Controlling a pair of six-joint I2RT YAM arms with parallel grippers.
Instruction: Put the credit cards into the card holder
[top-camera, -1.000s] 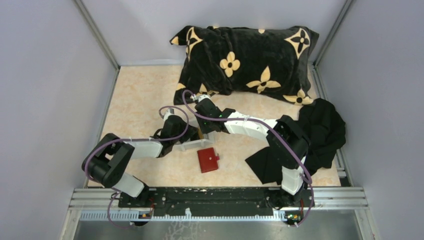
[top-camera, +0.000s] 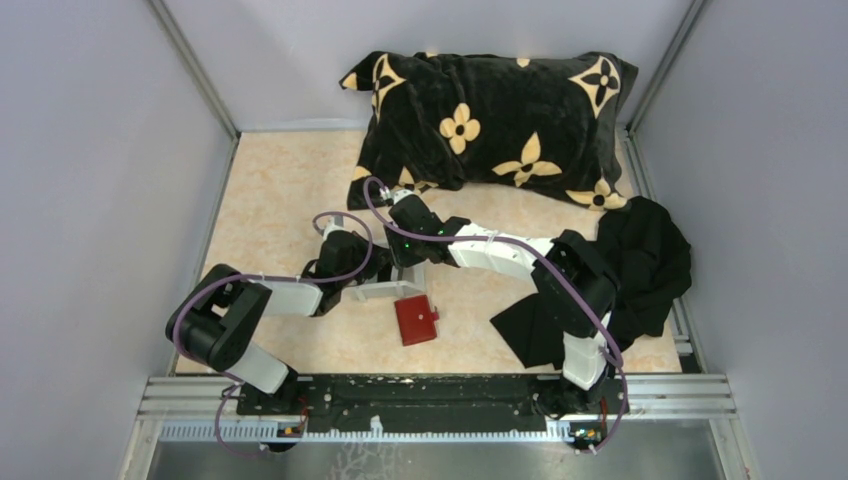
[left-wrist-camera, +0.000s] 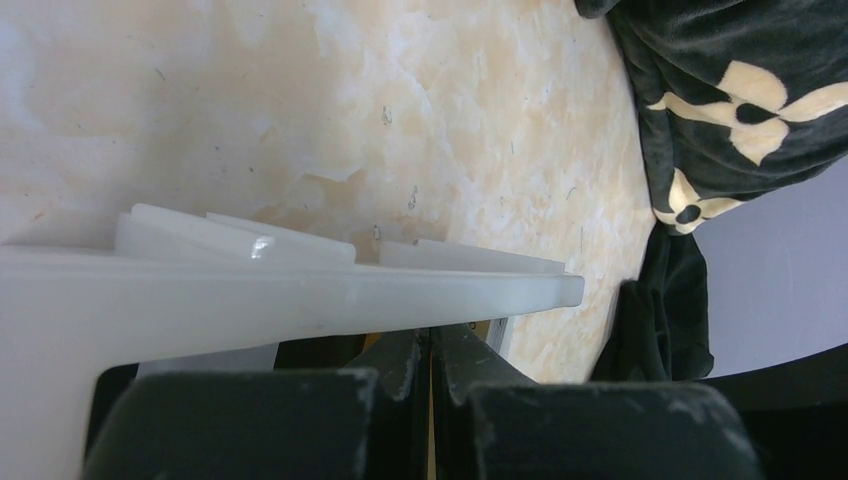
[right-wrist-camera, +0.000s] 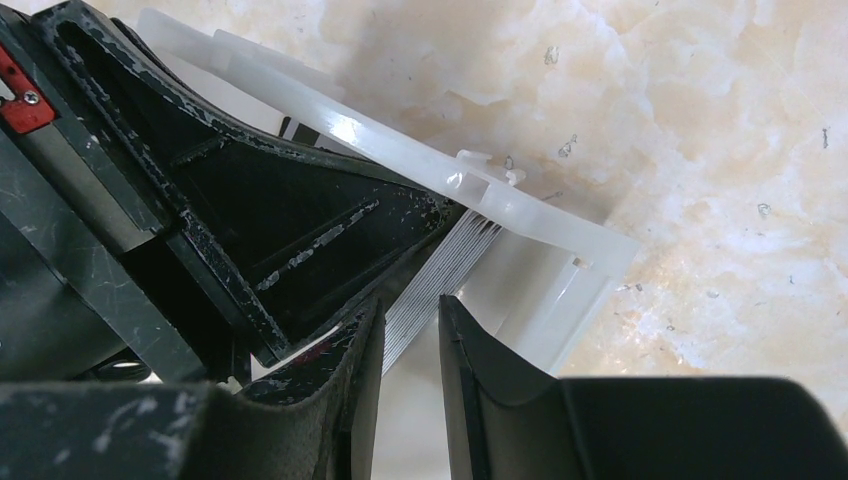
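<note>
A red card holder (top-camera: 416, 320) lies on the table in front of a white plastic box (top-camera: 376, 291). In the right wrist view a stack of thin cards (right-wrist-camera: 440, 278) stands on edge inside the box. My right gripper is over the box, its fingers part open, with the card edges showing in the gap. The left gripper reaches into the box with its fingers closed together. A yellowish card edge (left-wrist-camera: 480, 328) shows beside them, partly hidden. Whether anything thin is between the left fingers is unclear.
A black patterned cushion (top-camera: 490, 120) lies along the back, and black cloth (top-camera: 645, 270) is heaped at the right. Both grippers crowd the small box. Bare table shows around the card holder.
Over the last second the left gripper and the box have shifted slightly left. A yellowish card seen between the grippers in the top view no longer shows there. The card holder has stayed put.
</note>
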